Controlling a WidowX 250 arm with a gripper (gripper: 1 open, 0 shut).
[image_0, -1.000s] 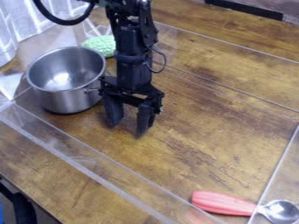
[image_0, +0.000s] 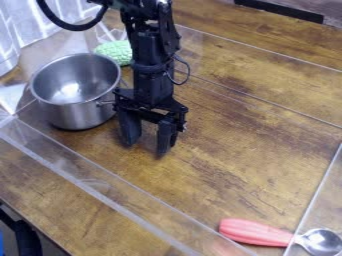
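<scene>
My black gripper (image_0: 150, 135) hangs low over the wooden table, just right of a steel bowl (image_0: 74, 88). Its fingers point down near the tabletop; they are dark and open, with nothing between them. A spoon with a pink handle (image_0: 255, 233) lies at the front right, apart from the gripper.
A green patterned object (image_0: 112, 53) lies behind the bowl. Clear plastic walls run along the left, front and right. The wooden table (image_0: 254, 130) is otherwise bare to the right of the arm.
</scene>
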